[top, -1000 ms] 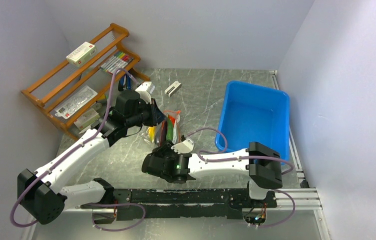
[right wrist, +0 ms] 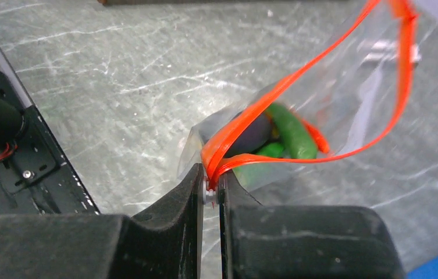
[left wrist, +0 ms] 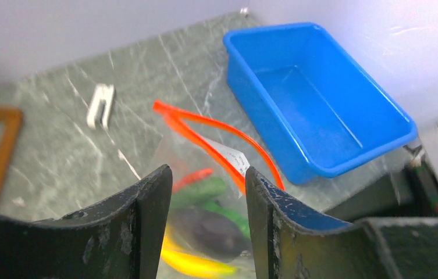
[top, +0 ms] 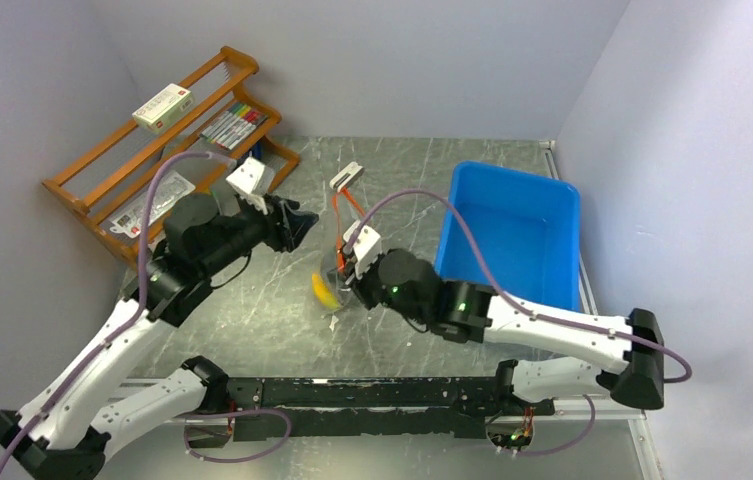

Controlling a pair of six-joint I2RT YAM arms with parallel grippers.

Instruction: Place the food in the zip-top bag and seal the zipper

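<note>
A clear zip bag with an orange zipper edge (right wrist: 245, 116) holds food: a green cucumber-like piece (right wrist: 292, 131), a dark purple piece (right wrist: 248, 133), red and green pieces, and a yellow piece (top: 322, 290) low in it. My right gripper is shut on the bag's zipper corner, lifting it. My left gripper is open above the bag, its fingers apart with nothing clearly between them; the bag's looped top edge shows beyond them in the left wrist view.
A blue bin (top: 507, 230) stands to the right. A wooden rack (top: 127, 170) with boxes and markers is at the back left. A small white object (top: 347, 175) lies behind the bag. Grey table (top: 252, 320) is clear at front left.
My right gripper has risen and moved right and back, lifting the bag's edge. My left gripper has moved well up and slightly left, away from the bag.
</note>
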